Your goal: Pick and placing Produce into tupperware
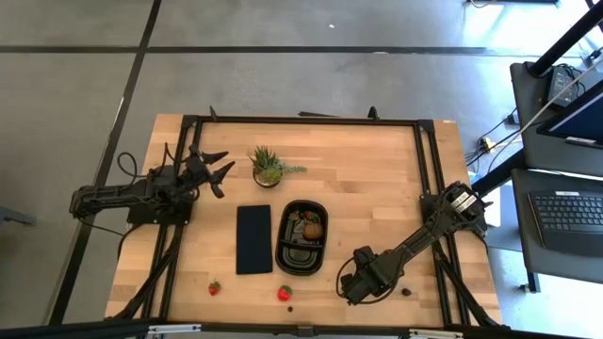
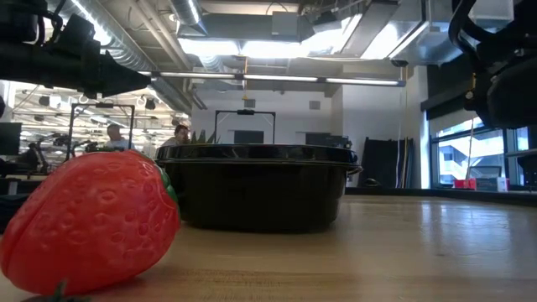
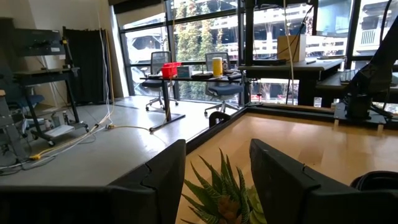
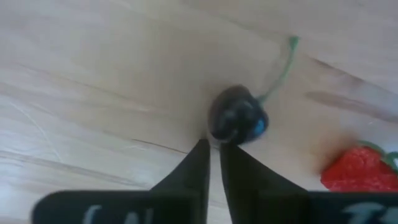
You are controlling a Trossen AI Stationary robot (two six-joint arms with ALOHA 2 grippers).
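A dark cherry (image 4: 239,115) with a green stem lies just beyond the tips of my right gripper, which is shut with nothing between its fingers. The fingertips meet at the cherry's lower left edge. To the right is a red strawberry (image 4: 360,170). From above, that strawberry (image 1: 285,294) and a small dark cherry (image 1: 289,309) lie in front of the black tupperware (image 1: 279,247). Produce sits in the tupperware's rear compartment. Well away from them, at the left, my left gripper stands open and empty.
Another strawberry (image 1: 214,288) lies farther left, and a small dark round item (image 1: 406,293) lies right of the right gripper. A potted plant (image 1: 268,171) stands behind the tupperware; a black mat (image 1: 253,240) lies beside it. The table's back right is clear.
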